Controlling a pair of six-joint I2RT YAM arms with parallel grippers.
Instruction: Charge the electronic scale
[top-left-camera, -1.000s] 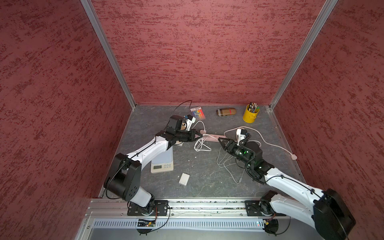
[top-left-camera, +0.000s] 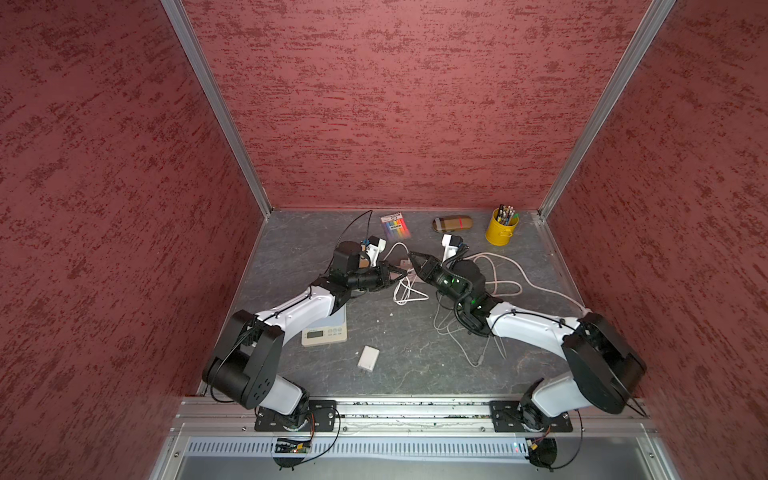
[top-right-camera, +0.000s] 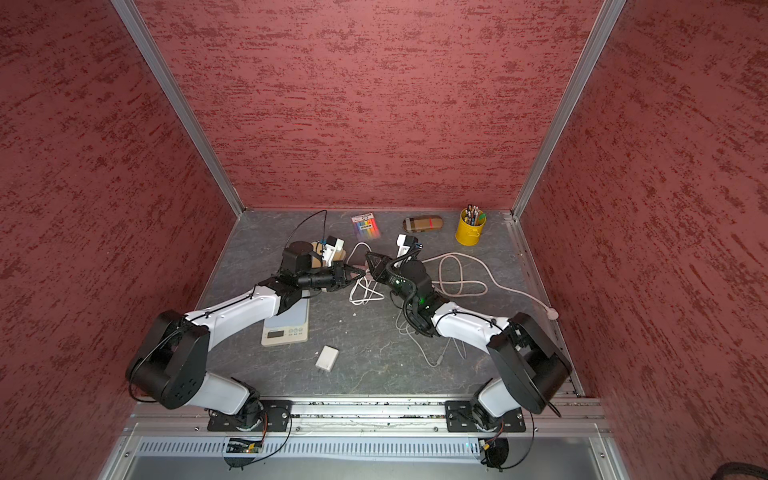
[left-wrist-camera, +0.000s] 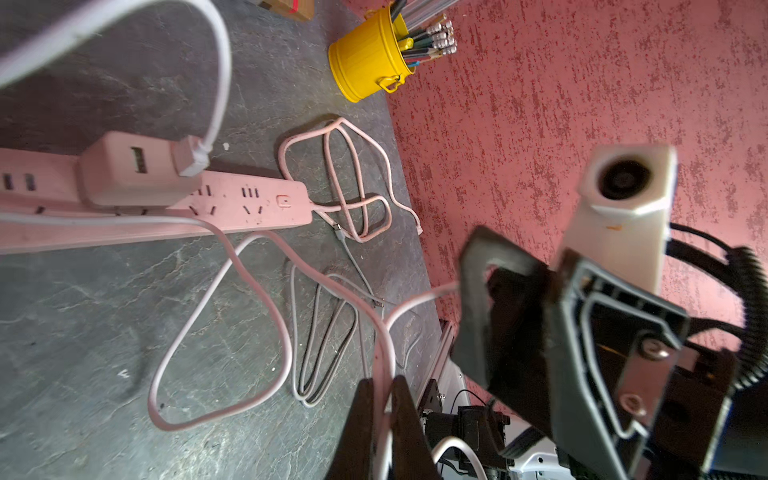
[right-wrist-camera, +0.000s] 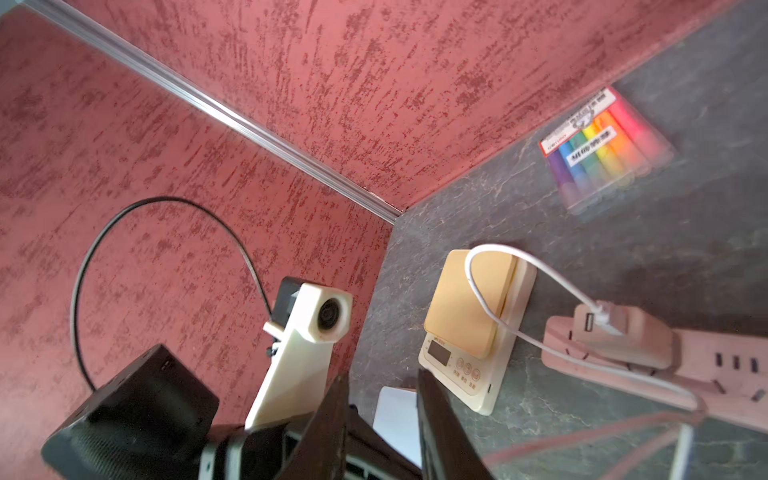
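My left gripper (top-left-camera: 400, 274) is shut on a pale pinkish-white cable (left-wrist-camera: 384, 352). My right gripper (top-right-camera: 369, 260) is close beside it, above the power strip (left-wrist-camera: 256, 200); its fingers look partly open and nothing clear shows between them. A charger block (left-wrist-camera: 124, 172) with a white cable plugged in sits on the strip. A white electronic scale (top-left-camera: 324, 336) lies under my left arm; a smaller scale with a tan top (right-wrist-camera: 468, 300) lies beyond it.
A yellow pen cup (top-left-camera: 500, 230), a pencil case (top-left-camera: 452, 224) and a marker pack (top-left-camera: 395, 225) stand at the back. A small white box (top-left-camera: 368, 358) lies in front. Loose cables cover the right side.
My right arm has moved left and toward the back, bringing its gripper near my left one. My left gripper has shifted slightly down in the top left view.
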